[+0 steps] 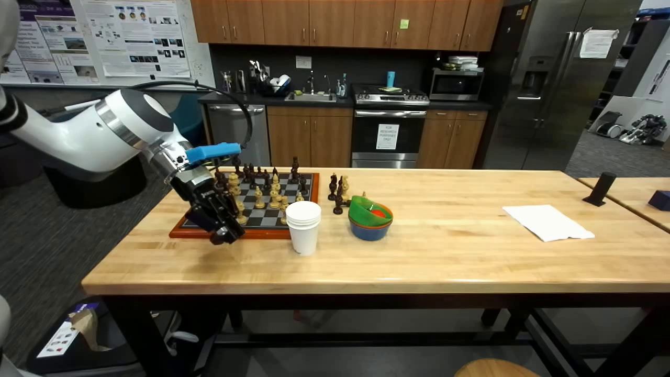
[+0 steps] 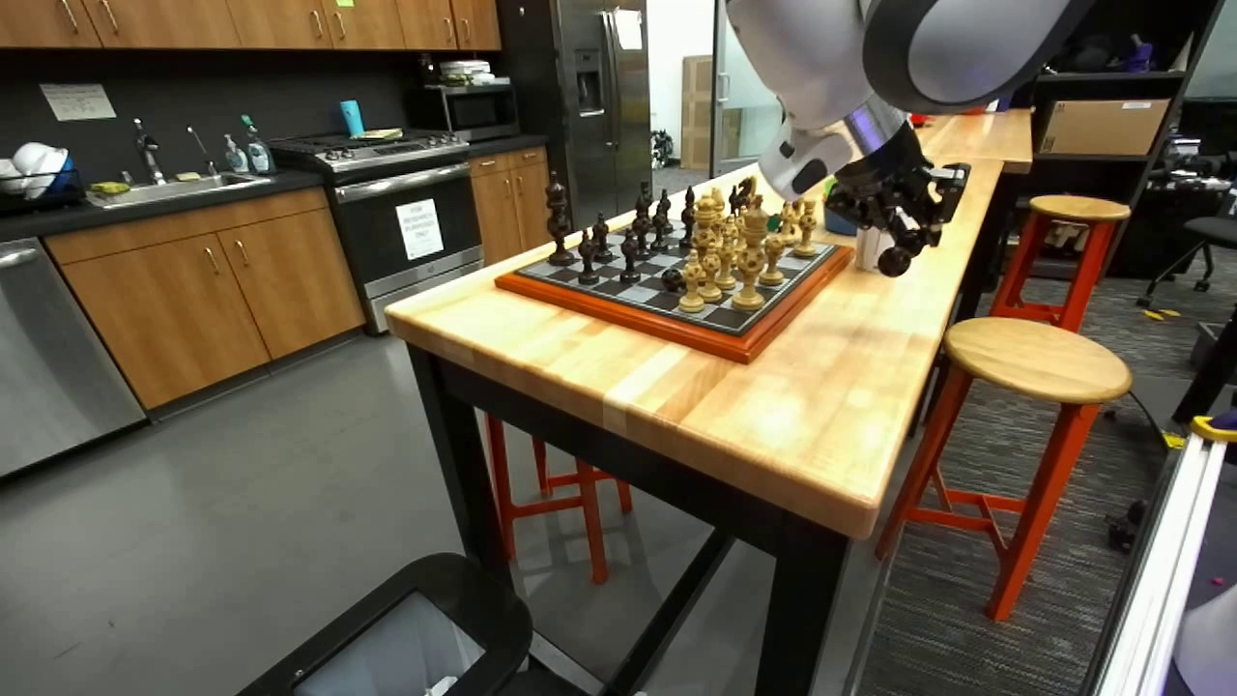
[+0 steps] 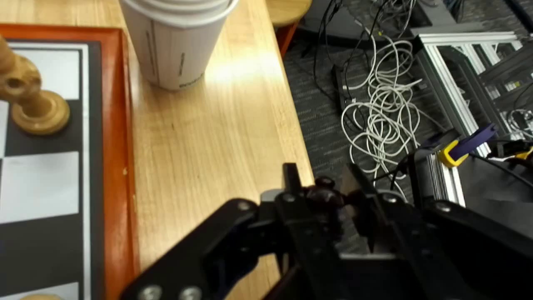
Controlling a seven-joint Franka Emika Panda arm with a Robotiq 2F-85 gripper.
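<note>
My gripper is shut on a dark brown chess piece, whose rounded end shows between the fingers. In the second exterior view, the piece's dark round end sticks out below the gripper. The gripper hangs at the front edge of the chessboard in the first exterior view, and the wrist view has it beyond the board's red-brown frame, over the table's edge strip. Light and dark pieces stand on the board, among them a light piece. Which kind of piece I hold is unclear.
A stack of white paper cups stands by the board's front right corner. Stacked bowls and several removed chess pieces are further right. A white sheet lies beyond; the table between is clear.
</note>
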